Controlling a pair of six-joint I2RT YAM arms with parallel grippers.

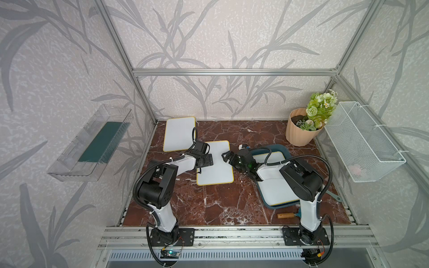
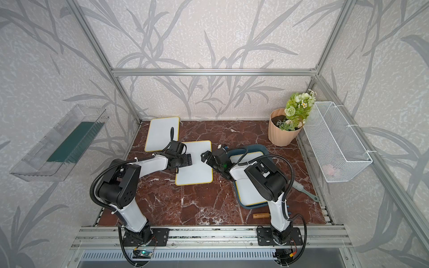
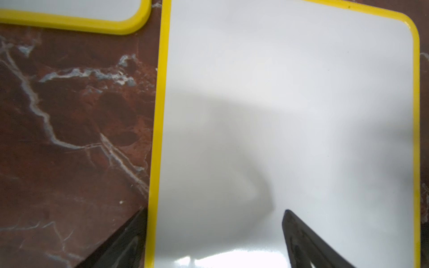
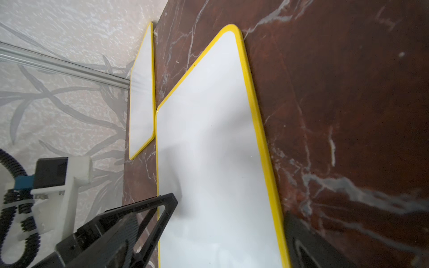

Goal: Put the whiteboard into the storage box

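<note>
A white whiteboard with a yellow rim (image 1: 219, 176) lies flat in the middle of the table. Over its left part is my left gripper, its fingers apart, one outside the left rim and one above the white face. My right gripper is open at the board's right rim, with one finger (image 4: 308, 243) outside that rim and the other over the board. Neither gripper grips the board. The blue-grey storage box (image 1: 270, 207) stands to the right, partly covered by my right arm, with a whiteboard (image 1: 278, 192) lying in it.
Another whiteboard (image 1: 179, 134) lies at the back left, close to the middle board's corner. A flower pot (image 1: 300, 131) stands at the back right. A wooden-handled tool (image 1: 286, 215) lies in front of the box. The front middle of the table is clear.
</note>
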